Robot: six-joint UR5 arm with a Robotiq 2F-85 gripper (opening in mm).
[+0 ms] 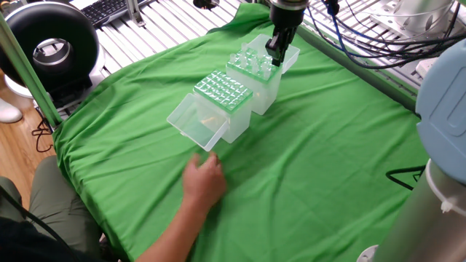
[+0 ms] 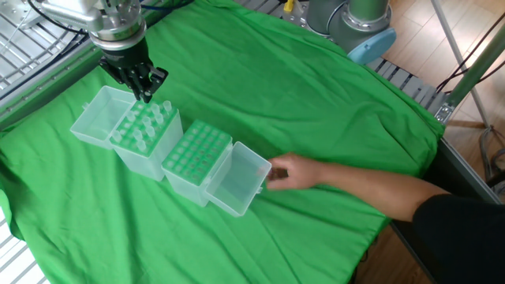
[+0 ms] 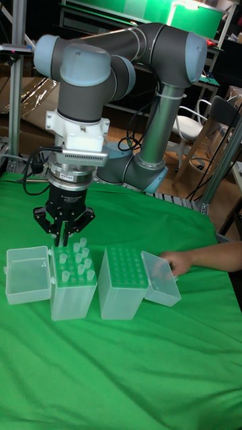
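Observation:
Two translucent boxes with green perforated tops stand side by side, lids swung open. One box (image 3: 74, 302) carries several clear tubes (image 3: 83, 252) upright in its top. The other box (image 3: 120, 299) shows a grid of holes with no tubes standing up. My black gripper (image 3: 62, 242) points down over the back part of the tube-filled box, its fingertips close together just above the tubes. Exterior view 2 also has the gripper (image 2: 145, 96) by the rear edge of that rack. Whether a tube is between the fingers is too small to tell.
A person's hand (image 2: 292, 171) is at the open lid (image 2: 238, 180) of the box without standing tubes. The other lid (image 3: 29, 275) lies open on the opposite side. Green cloth (image 1: 328, 160) around the boxes is mostly clear; cables (image 1: 386, 51) run behind.

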